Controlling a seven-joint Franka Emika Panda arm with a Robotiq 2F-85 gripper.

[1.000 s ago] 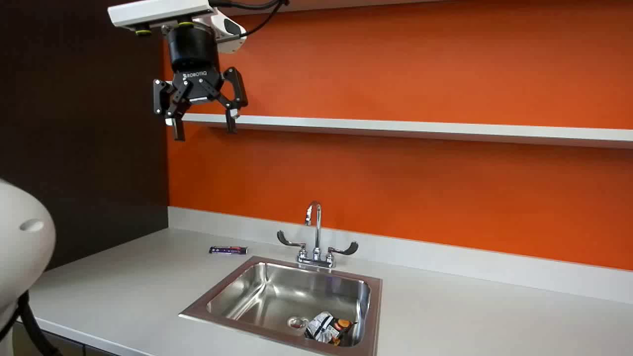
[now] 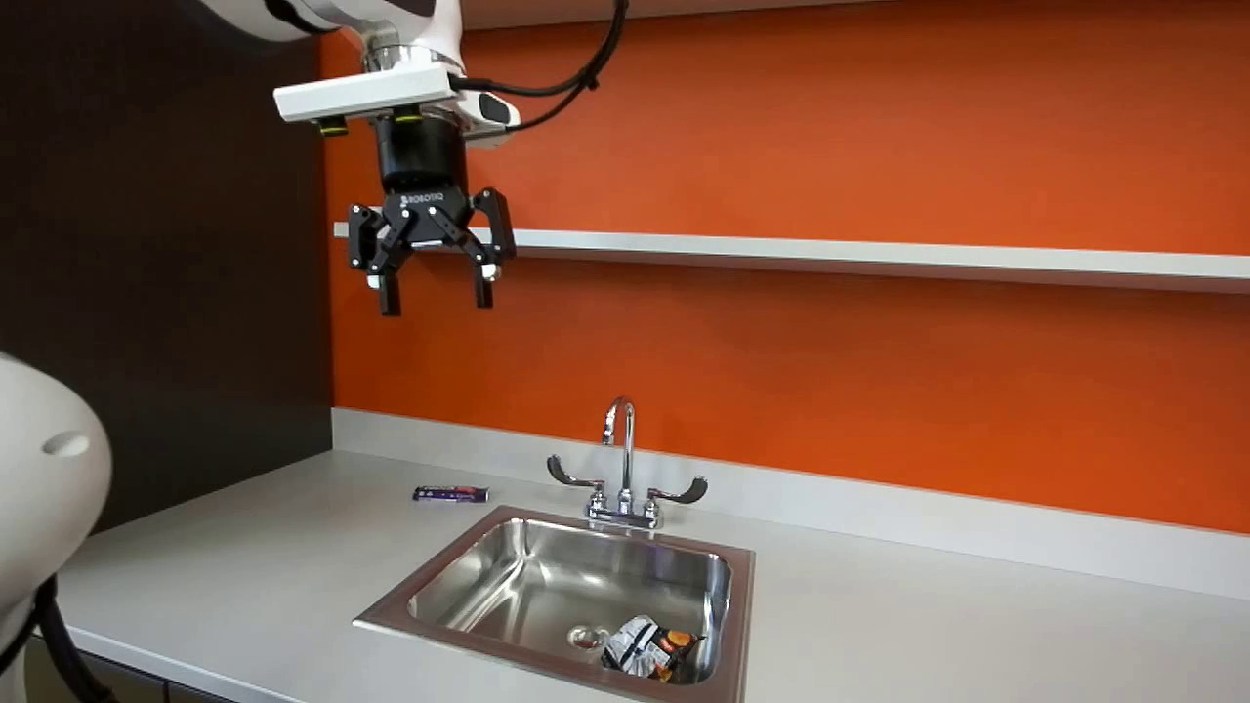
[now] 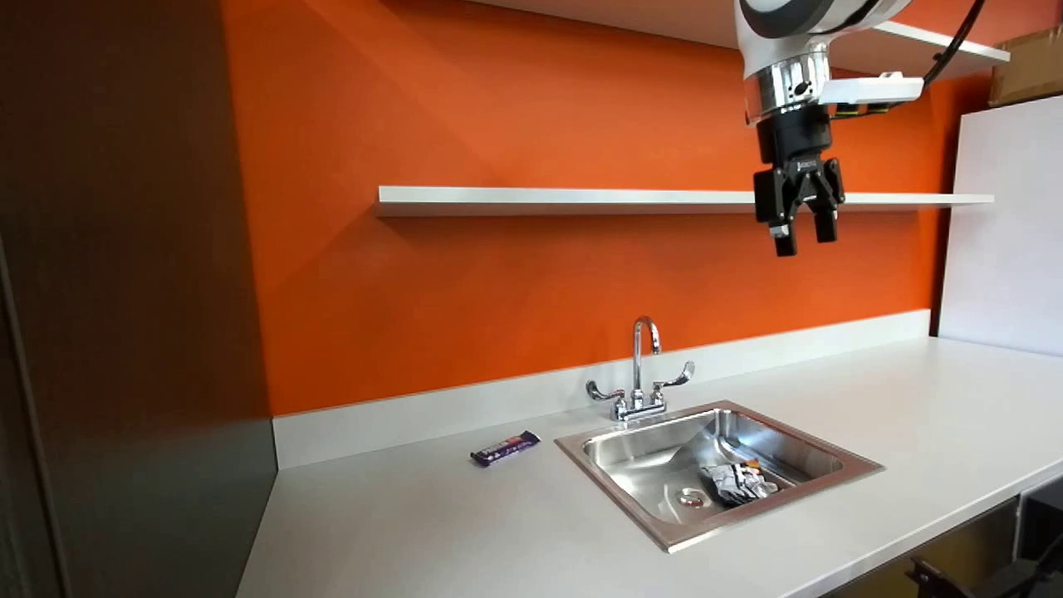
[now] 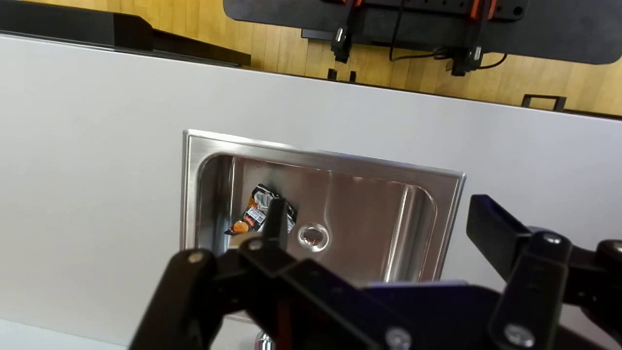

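My gripper [image 2: 437, 303] hangs open high above the counter, its fingers apart with nothing between them. Down in the steel sink [image 2: 469, 621] lies a crumpled snack bag [image 2: 647, 648], silver, black and orange, close to the drain. From the wrist view, the same bag [image 4: 252, 216] is partly covered by one of my fingers [image 4: 275, 224]. On the counter left of the sink rests a purple wrapped bar [image 3: 505, 448], well apart from my gripper.
A chrome faucet [image 2: 626, 469] with two lever handles rises behind the sink. A white shelf [image 3: 598, 201] runs along the orange wall. The counter [image 2: 937, 621] right of the sink is bare. A dark panel [image 2: 164, 234] closes the left side.
My gripper has come lower and shifted to the right in exterior view 1, staying open. The bag and the bar have not moved.
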